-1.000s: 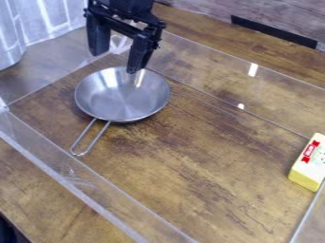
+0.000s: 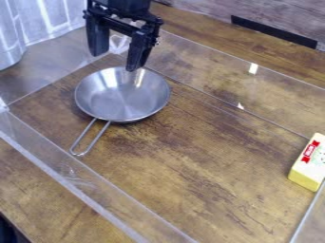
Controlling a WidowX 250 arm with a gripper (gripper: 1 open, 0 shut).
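Note:
My black gripper [image 2: 118, 53] hangs open at the top left of the view, over the back part of a round steel pan [image 2: 122, 97]. Its two fingers are spread apart. The pan rests on the wooden surface, its wire handle pointing toward the lower left. A small pale, shiny shape behind the gripper is too unclear to name.
A yellow block [image 2: 306, 166] with a red label sits at the right edge. A patterned white curtain or cloth [image 2: 8, 49] is cut off at the upper left. Clear panels edge the work area. The middle and right of the wooden floor [image 2: 216, 161] are otherwise bare.

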